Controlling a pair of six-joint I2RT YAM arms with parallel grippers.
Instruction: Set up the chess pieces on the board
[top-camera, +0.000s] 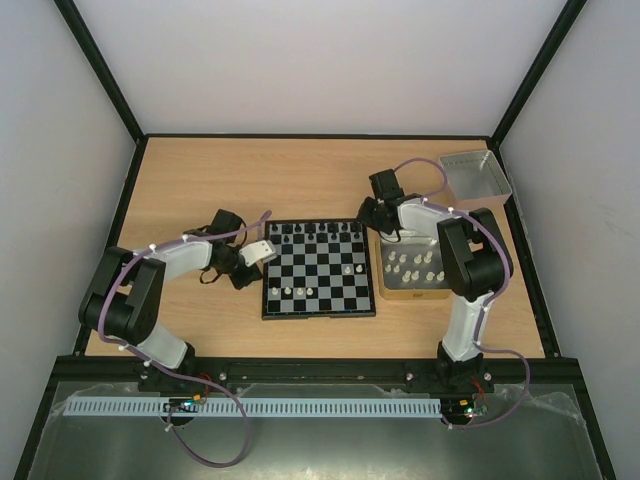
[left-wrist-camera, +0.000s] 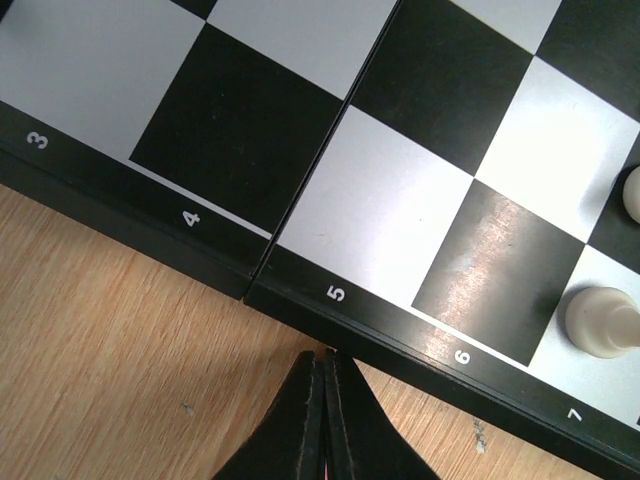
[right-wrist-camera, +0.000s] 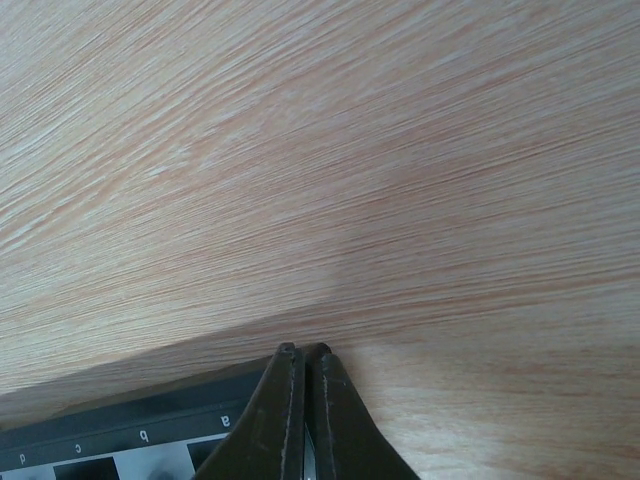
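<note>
The chess board (top-camera: 320, 270) lies in the middle of the table. Black pieces (top-camera: 310, 228) line its far rows, and several white pieces (top-camera: 299, 291) stand near its front and right side. In the left wrist view one white piece (left-wrist-camera: 600, 322) stands by the 7 mark. My left gripper is shut, its tips at the board's left edge near the 5, nothing visibly between them. At the far right corner of the board, my right gripper is shut too, tips by the "a" edge, no piece in it.
Right of the board sits a box (top-camera: 415, 294) with several white pieces (top-camera: 413, 275) inside, partly under the right arm. A pale empty-looking bin (top-camera: 480, 160) stands at the back right. Bare wood lies behind and in front of the board.
</note>
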